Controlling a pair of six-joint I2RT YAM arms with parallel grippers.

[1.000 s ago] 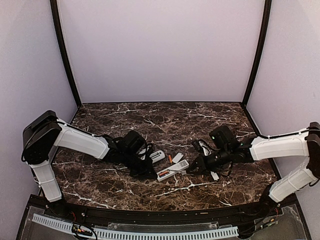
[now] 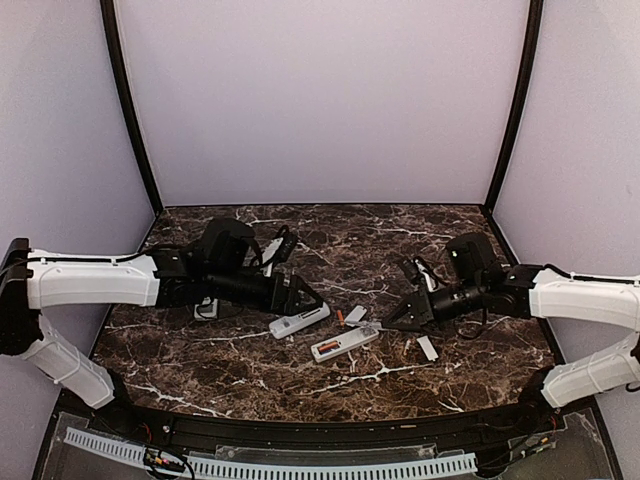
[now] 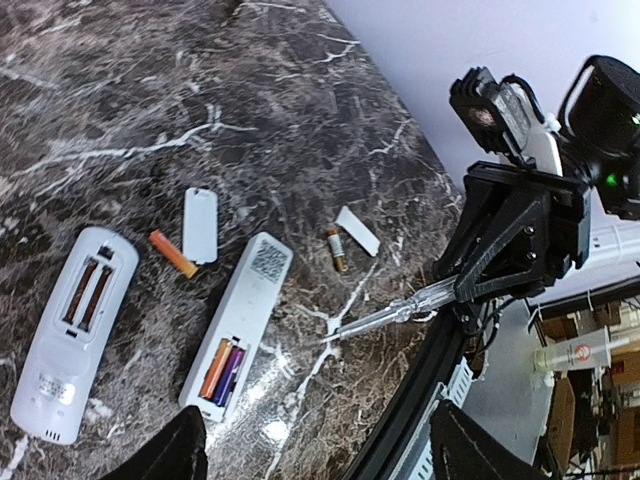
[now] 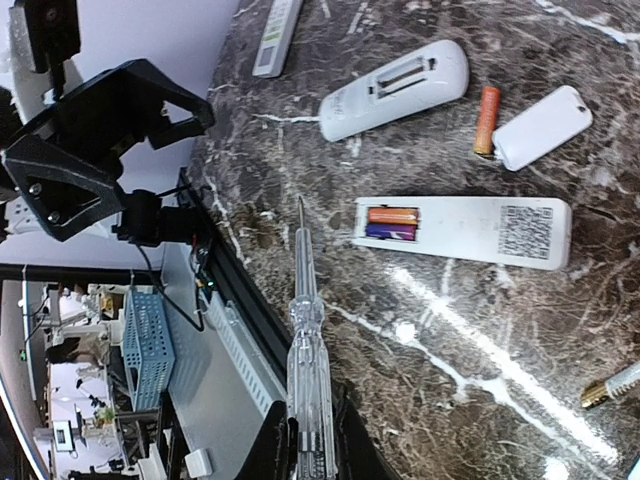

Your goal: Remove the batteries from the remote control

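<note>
A white remote (image 3: 252, 292) lies on the dark marbled table, its compartment uncovered. Inside it sit an orange battery (image 3: 216, 368) and a purple battery (image 3: 229, 376), side by side. My right gripper is shut on a clear-handled screwdriver (image 4: 309, 350), whose metal tip is apart from the remote. Above the table, my left gripper (image 2: 300, 297) hangs open and empty, over the second white remote (image 3: 55, 370) in the top view. A loose orange battery (image 3: 173, 254) rests against a white cover (image 3: 200, 226).
Another loose battery (image 3: 337, 250) and a second white cover (image 3: 358, 231) lie on the right side. A further remote (image 4: 277, 38) shows at the far left side of the table. The back of the table is clear.
My left gripper has moved up and back from the near end of the remote. My right gripper has drawn slightly right, taking the screwdriver's tip away from the battery compartment. The remote has turned slightly, its right end now nearer the front.
</note>
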